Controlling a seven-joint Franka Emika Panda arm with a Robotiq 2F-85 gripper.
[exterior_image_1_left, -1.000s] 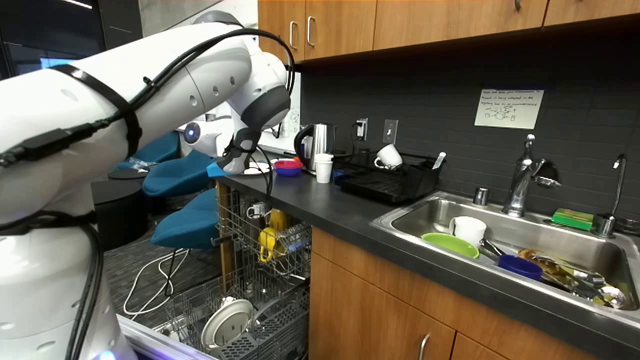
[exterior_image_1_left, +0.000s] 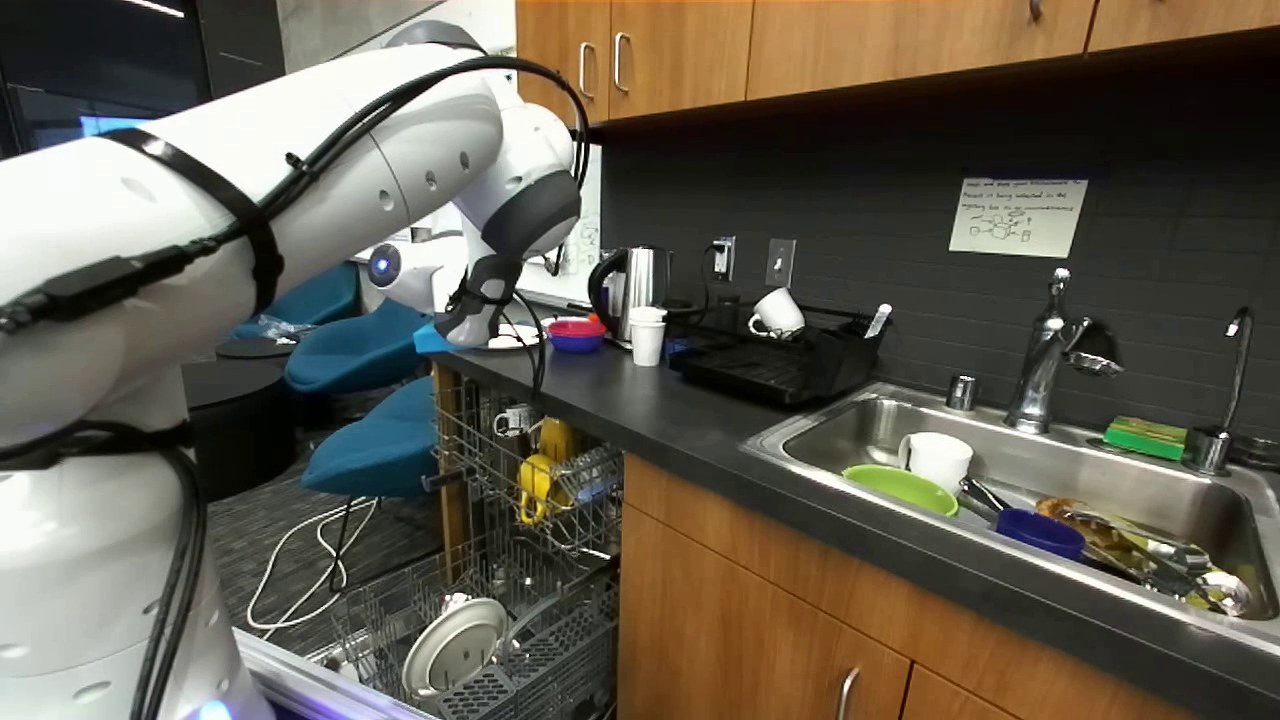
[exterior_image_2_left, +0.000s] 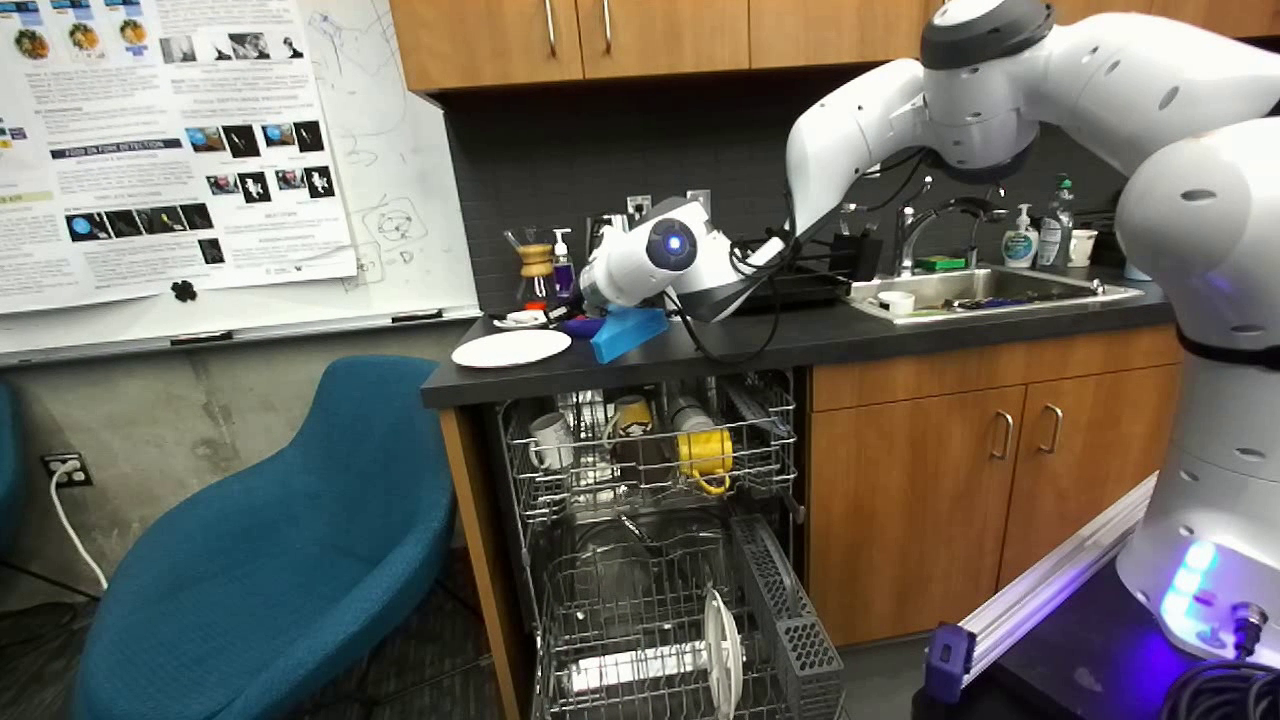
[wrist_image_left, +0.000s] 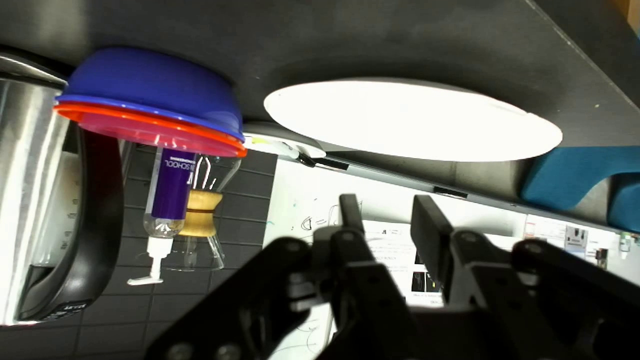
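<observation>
Seen from the wrist, my gripper stands partly open with nothing between its two dark fingers. Its picture is turned upside down, so the dark counter is at the top. A white plate (wrist_image_left: 414, 123) lies flat on that counter, apart from the fingers. Beside it are a blue bowl (wrist_image_left: 150, 81) and a red bowl (wrist_image_left: 157, 127) stacked in it. From the second exterior side, the plate (exterior_image_2_left: 511, 349) rests near the counter's left end, with the arm's wrist (exterior_image_2_left: 648, 258) to its right. The fingertips are hard to make out in both exterior views.
A kettle (exterior_image_1_left: 644, 288), paper cups (exterior_image_1_left: 647, 337) and a dish rack (exterior_image_1_left: 780, 360) stand along the counter. Below, the dishwasher is open; its upper rack (exterior_image_2_left: 600, 474) has mugs, its lower rack (exterior_image_2_left: 624, 648) plates. Dishes fill part of the sink (exterior_image_1_left: 828, 438). Bare counter lies before the rack.
</observation>
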